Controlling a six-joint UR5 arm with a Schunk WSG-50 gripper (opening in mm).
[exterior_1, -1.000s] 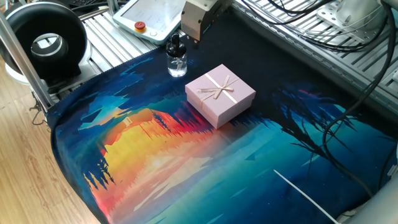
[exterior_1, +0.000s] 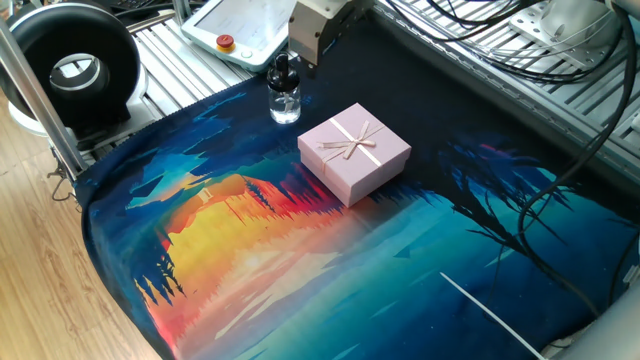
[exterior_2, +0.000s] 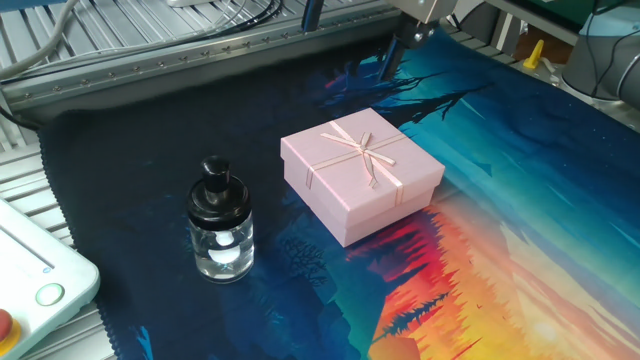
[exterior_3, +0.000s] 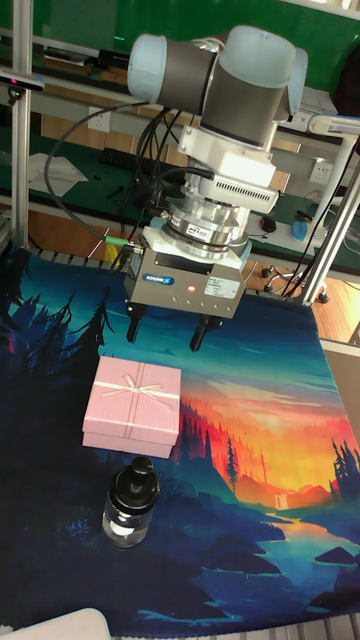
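A closed pink gift box (exterior_3: 132, 411) with a pale ribbon and bow sits on the printed mat; exterior view 2 shows the box (exterior_2: 365, 180) from the bottle's side. Beside it, apart, a clear glass bottle (exterior_2: 222, 230) with a black pump top stands upright. My gripper (exterior_3: 166, 332) points down beyond the box, on the side away from the bottle. Its two black fingers are spread wide, with nothing between them. Only part of the gripper's housing (exterior_1: 322, 32) shows at the top edge of exterior view 1.
A tablet-like controller with a red emergency button (exterior_1: 226, 42) lies beside the mat. Black cables (exterior_1: 590, 130) hang down at the right of exterior view 1. The sunset-coloured part of the mat (exterior_1: 240, 260) is clear.
The gripper housing has shifted very slightly left in exterior view 1. The box and bottle have stayed in place.
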